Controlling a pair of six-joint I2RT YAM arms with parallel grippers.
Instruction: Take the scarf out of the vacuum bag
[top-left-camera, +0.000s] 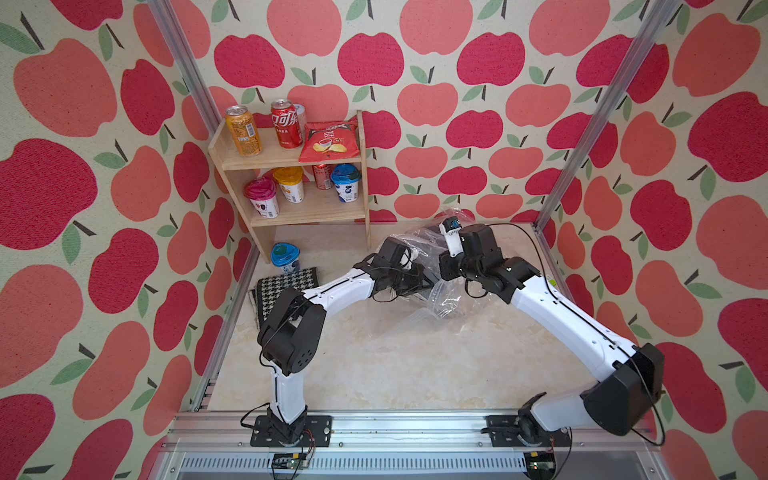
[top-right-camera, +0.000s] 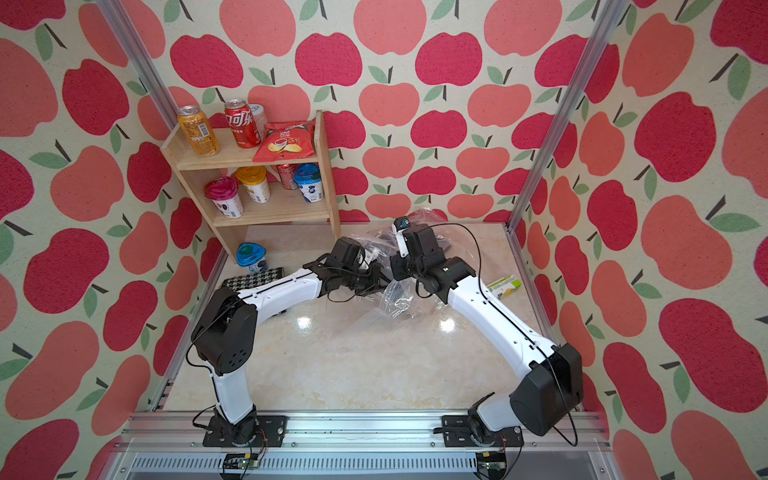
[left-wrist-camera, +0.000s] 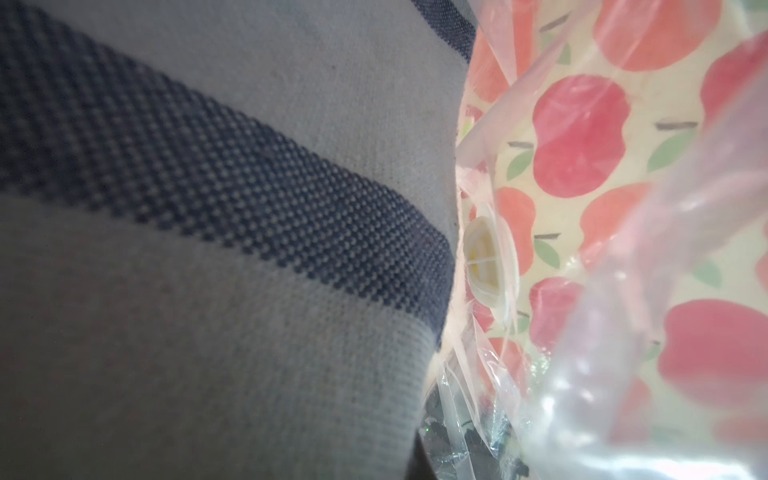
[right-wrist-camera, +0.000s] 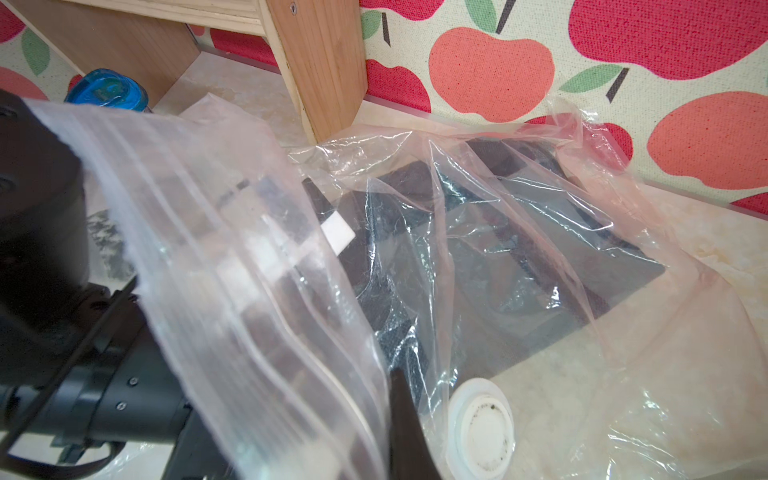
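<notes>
The clear vacuum bag (right-wrist-camera: 664, 344) lies crumpled at the table's back middle. Its zip-edged mouth (right-wrist-camera: 264, 320) stands raised, and the dark scarf (right-wrist-camera: 520, 304) shows through the plastic. Up close in the left wrist view, the scarf (left-wrist-camera: 240, 336) is grey with dark blue woven stripes. My left gripper (top-left-camera: 428, 284) reaches into the bag's mouth and is shut against the scarf; whether cloth sits between its fingers is hidden. At the mouth's edge my right gripper is shut on the plastic. A round white valve (right-wrist-camera: 482, 428) sits on the bag.
The wooden shelf (top-left-camera: 292, 214) with cans and cups stands back left. A blue-lidded cup (top-left-camera: 285, 256) and a houndstooth cloth (top-left-camera: 280, 289) lie below it. On the right is a small green-and-white packet (top-right-camera: 504, 285). The front of the table (top-left-camera: 400, 368) is bare.
</notes>
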